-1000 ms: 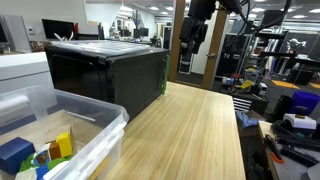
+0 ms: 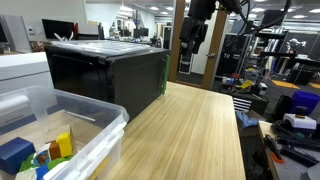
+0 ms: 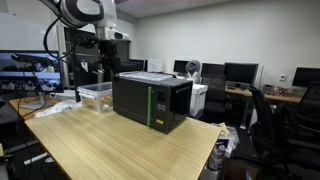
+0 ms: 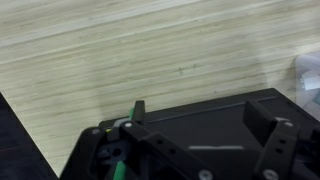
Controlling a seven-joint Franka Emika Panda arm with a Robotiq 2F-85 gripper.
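Observation:
My gripper is open above the table, and its fingers (image 4: 139,112) are wide apart with nothing between them. Beneath it in the wrist view lie the bare wooden table (image 4: 180,60) and the edge of the black microwave (image 4: 200,122). From the second exterior view, the microwave (image 3: 152,103) sits on the table with a green strip (image 3: 151,106) on its front; my arm (image 3: 88,22) reaches over from the left. A clear plastic bin (image 2: 105,112) holds several colored blocks, among them a blue one (image 2: 15,154) and a yellow one (image 2: 65,143).
The table (image 2: 185,130) is clear in front of the microwave. An office chair (image 3: 270,130) stands beyond the table's right side. Flat sheet-like things (image 2: 110,48) lie on top of the microwave.

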